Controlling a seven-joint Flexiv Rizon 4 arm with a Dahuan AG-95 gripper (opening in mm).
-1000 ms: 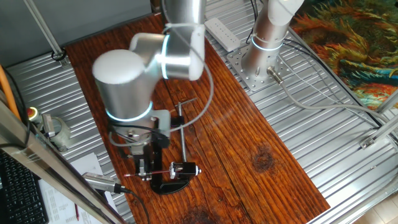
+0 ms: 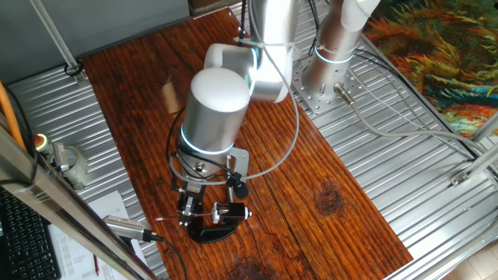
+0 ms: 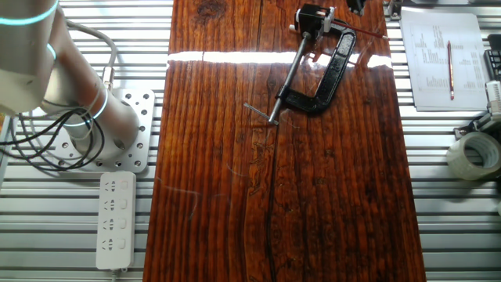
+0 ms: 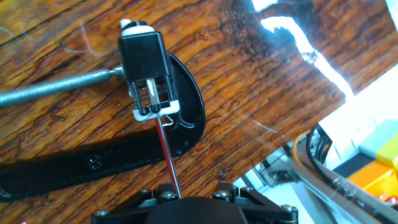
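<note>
A black C-clamp lies on the wooden board, its silver screw reaching away from a small black block with white ends. A thin dark-red rod runs into that block, and its pale tip shows inside. In exterior view 1 my gripper is low over the clamp, at the rod's middle, with the rod's far end poking out on its left. In the wrist view the rod passes out of sight under the dark gripper body, hiding any contact. Whether the fingers are shut on the rod cannot be made out.
A tan patch of reflected light shows on the board behind the arm. A cable connector, paper and a tape roll are off the board's edge. Much of the board is bare.
The upper arm has swung to the right, and the gripper has shifted slightly right along the rod. The rod, block and clamp look unmoved. The tan reflection has come into sight.
</note>
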